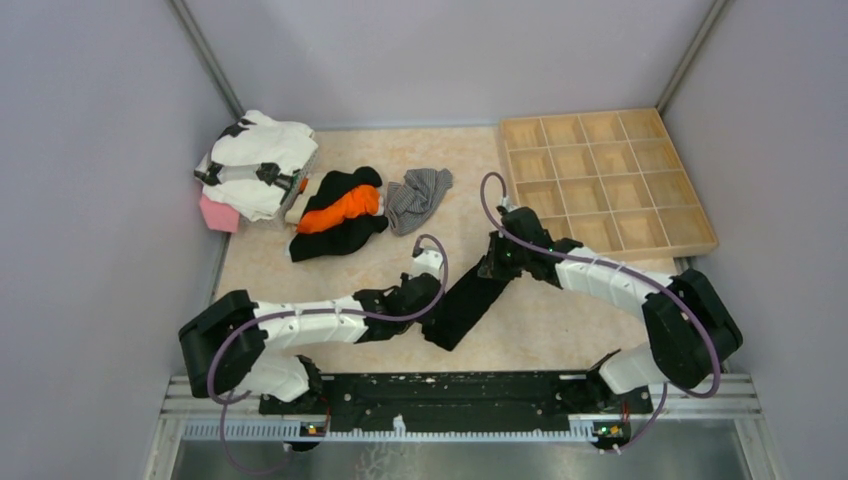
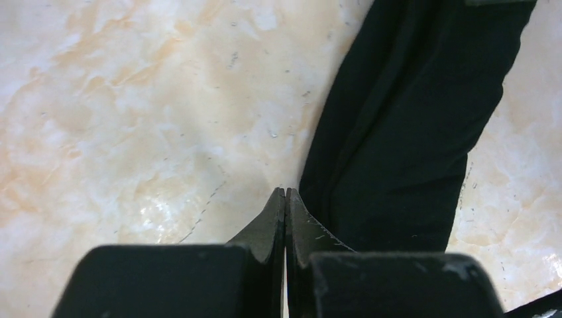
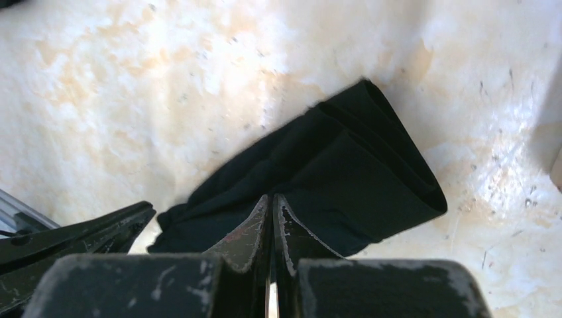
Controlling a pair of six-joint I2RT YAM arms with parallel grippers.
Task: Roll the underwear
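A black piece of underwear (image 1: 463,312) lies folded into a long strip on the table, running diagonally between my arms, with creased layers along one side. My left gripper is shut, nothing visible between its fingers, over the edge of the cloth's near end. My right gripper is also shut, above the cloth (image 3: 358,185) toward its far end, with nothing seen between its fingers. Whether either fingertip touches the cloth I cannot tell.
A wooden compartment box (image 1: 612,180) stands back right. A grey checked cloth (image 1: 418,200), black and orange garments (image 1: 335,210) and a pile of white cloth (image 1: 255,160) lie back left. The table (image 1: 570,320) is bare at front right and front left.
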